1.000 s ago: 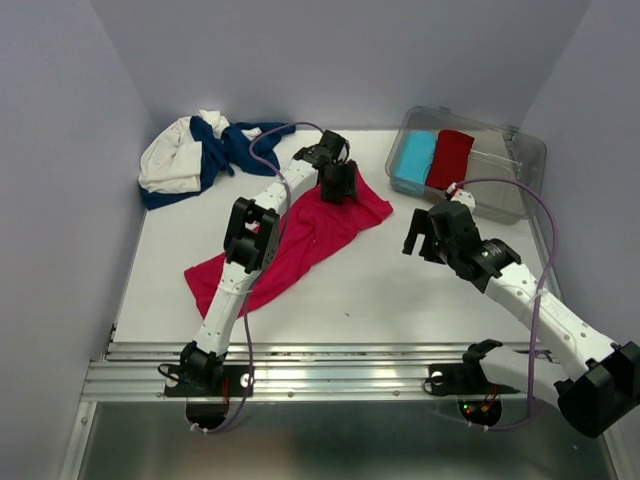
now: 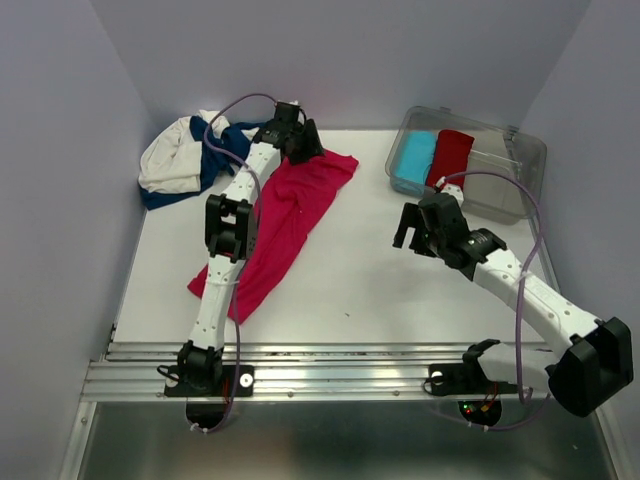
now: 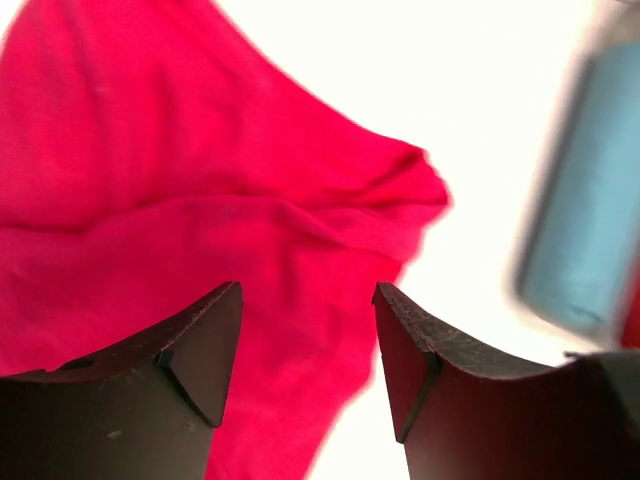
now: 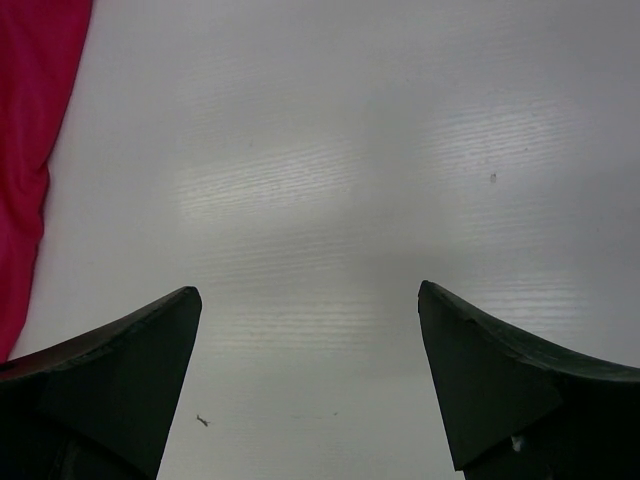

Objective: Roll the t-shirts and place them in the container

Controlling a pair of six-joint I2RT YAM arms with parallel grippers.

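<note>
A red T-shirt [image 2: 285,230] lies stretched diagonally, loosely bunched, across the left-middle of the white table [image 2: 350,300]. My left gripper [image 2: 305,150] is over its far end; in the left wrist view its open fingers [image 3: 190,370] hang above the wrinkled red cloth, with nothing visibly held. My right gripper [image 2: 405,225] stands open over bare table to the right of the shirt, whose edge [image 4: 25,150] shows at the left of the right wrist view.
At the back left lie white and navy garments [image 2: 175,160]. A clear bin [image 2: 500,205] at the back right holds a folded light-blue cloth [image 2: 412,158] and a dark red one [image 2: 450,158]. The front middle of the table is clear.
My left gripper has moved leftward and toward the back. The shirt's far end has shifted left and back. The right gripper has moved slightly left and toward the back.
</note>
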